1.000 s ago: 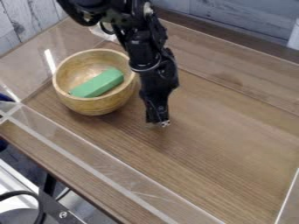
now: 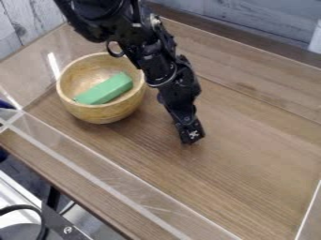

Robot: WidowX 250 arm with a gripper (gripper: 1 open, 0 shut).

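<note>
The black robot arm reaches down from the top left, and its gripper (image 2: 189, 125) is low over the wooden table (image 2: 238, 169), just right of a wooden bowl (image 2: 88, 106). A green block (image 2: 104, 89) lies inside the bowl. The gripper's fingertips are dark and small in this view; I see no object clearly between them.
The table is clear to the right and in front of the gripper. A white wall edge is at the top right. Clear plastic edging runs along the lower left, with cables beyond it.
The gripper has shifted a little to the right and its angle has changed, now slanting more toward the lower right. The bowl and green block have not moved.
</note>
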